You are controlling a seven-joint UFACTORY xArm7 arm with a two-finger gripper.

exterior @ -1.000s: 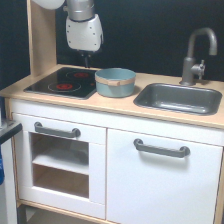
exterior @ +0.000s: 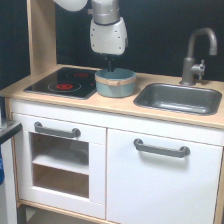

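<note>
A blue-grey pot (exterior: 117,88) stands upright on the wooden counter, between the black stove top and the sink. My gripper (exterior: 110,68) points down over the pot's back left part, its white hand above and its dark fingers close to the rim. Against the dark wall the fingertips are hard to make out. I cannot tell from here whether they are open or shut, or whether they touch the pot.
To the left lies the black stove top (exterior: 62,82) with red burner rings. A grey sink (exterior: 178,97) with a tall faucet (exterior: 197,58) is on the right. Bare wooden counter (exterior: 112,108) runs along the front edge.
My gripper has moved right, from behind the stove top's right part to over the pot, and sits slightly lower. The pot looks unmoved.
</note>
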